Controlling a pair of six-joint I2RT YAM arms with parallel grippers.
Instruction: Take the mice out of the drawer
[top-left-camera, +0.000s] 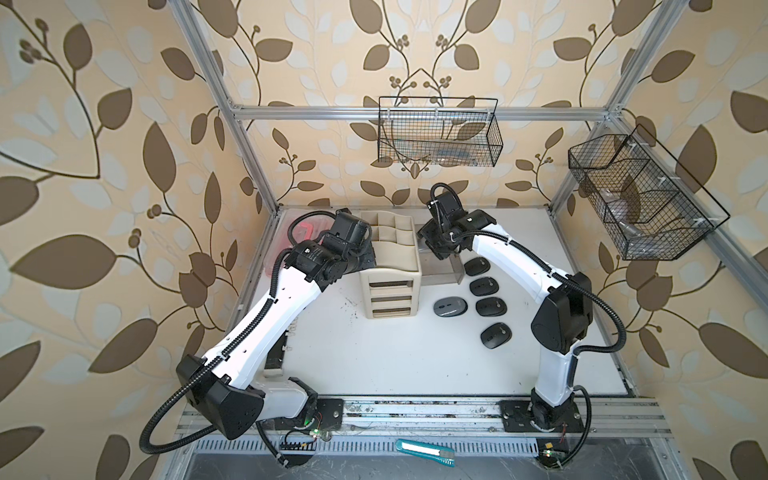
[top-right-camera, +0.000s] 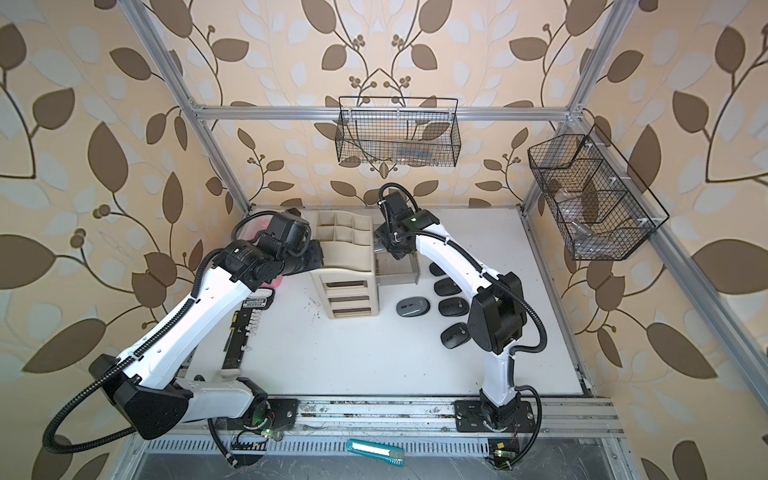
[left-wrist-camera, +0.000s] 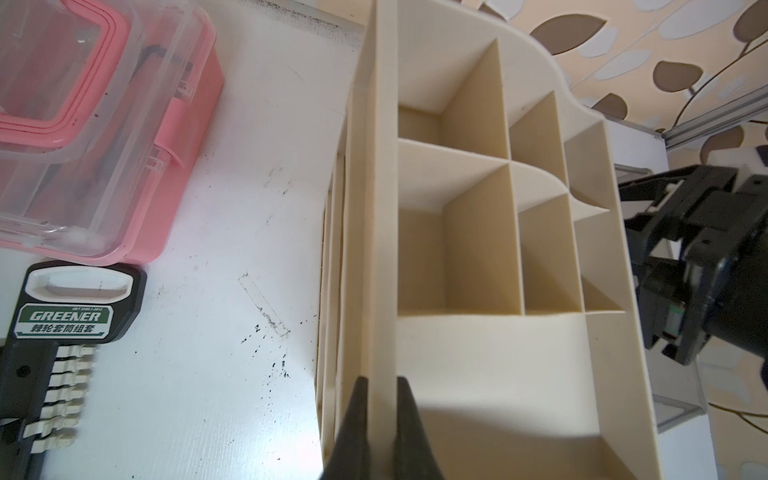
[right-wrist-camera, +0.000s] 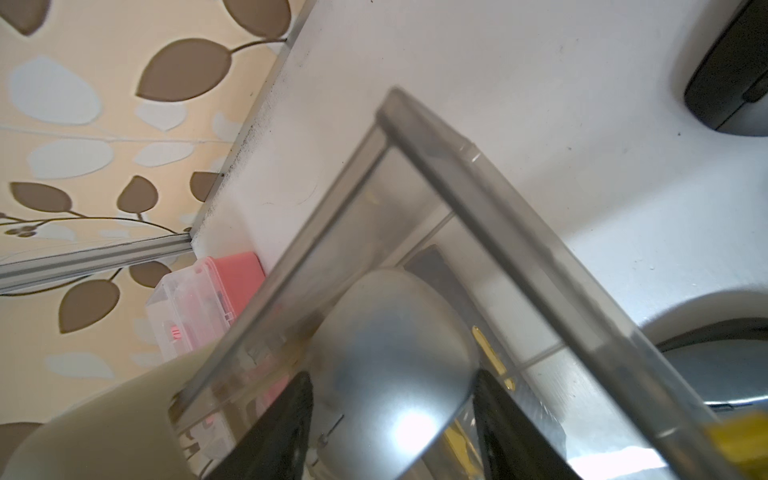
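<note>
A cream organizer (top-left-camera: 384, 260) stands mid-table, with a clear grey drawer (top-left-camera: 444, 272) out on its right. In the right wrist view a silvery grey mouse (right-wrist-camera: 392, 352) lies inside the drawer, beside a flat dark item. My right gripper is part open over this mouse, a fingertip on each side; contact is unclear. My left gripper is at the organizer's left wall, shut, with at most that thin edge between its fingers. Several dark mice (top-left-camera: 490, 306) and a grey one (top-left-camera: 450, 306) lie on the table right of the drawer.
A pink clear-lidded box (left-wrist-camera: 184, 152) and a socket set (left-wrist-camera: 72, 304) lie at the left. Wire baskets (top-left-camera: 440, 136) hang on the back and right walls. The front middle of the table is clear.
</note>
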